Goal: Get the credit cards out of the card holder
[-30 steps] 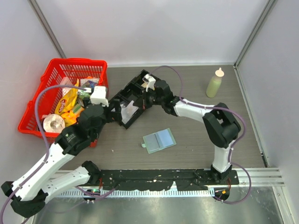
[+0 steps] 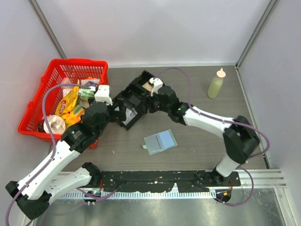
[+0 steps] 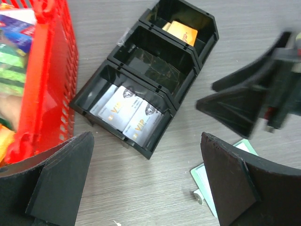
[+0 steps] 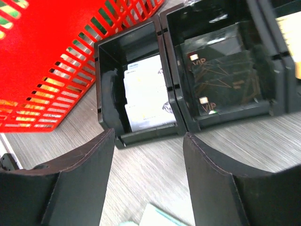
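Note:
A flat pale-blue card holder (image 2: 160, 141) with a small snap tab lies on the table, seen whole in the top view; I cannot tell whether cards are inside. White VIP cards (image 3: 124, 113) rest in the near compartment of a black three-part box (image 3: 162, 92). Dark VIP cards (image 4: 221, 77) lie in the middle compartment, and gold cards (image 3: 182, 32) in the far one. My left gripper (image 2: 120, 111) is open above the box's near end, holding nothing. My right gripper (image 2: 149, 102) hangs at the box's right side, its fingers (image 4: 89, 174) apart with an empty gap.
A red basket (image 2: 84, 61) full of packets stands close against the box's left side. At the back right is a squeeze bottle (image 2: 216, 84). Bare table (image 2: 207, 136) stretches across the right side.
My right gripper has moved slightly to the right since a second ago. My left gripper has shifted slightly to the right.

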